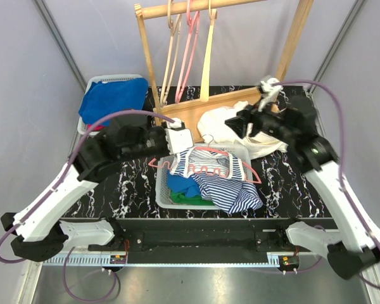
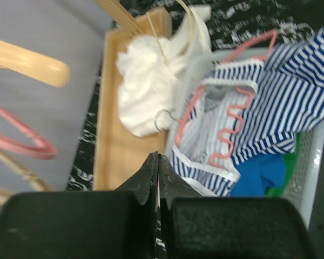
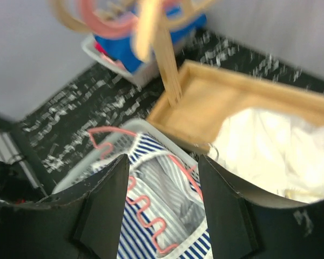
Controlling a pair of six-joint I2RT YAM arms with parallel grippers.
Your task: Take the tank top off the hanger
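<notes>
The tank top, navy and white striped with a grey inside (image 1: 228,190), lies crumpled over the grey basket (image 1: 159,190). Its pink hanger (image 1: 252,171) still runs through the neck and shoulders, both ends sticking out; the hanger's metal hook points toward the rack. Above and behind the garment, my left gripper is shut, with nothing visible between its fingers. My right gripper stands open above the garment, its fingers (image 3: 110,186) well apart and empty. In the right wrist view, the tank top (image 3: 156,202) and hanger (image 3: 184,171) appear beyond that gap.
A wooden rack (image 1: 144,50) holds several hangers close to my left gripper. White cloth (image 1: 218,123) covers part of its base. Blue and green cloths lie in the basket under the top. Another basket with blue cloth (image 1: 117,98) stands at back left.
</notes>
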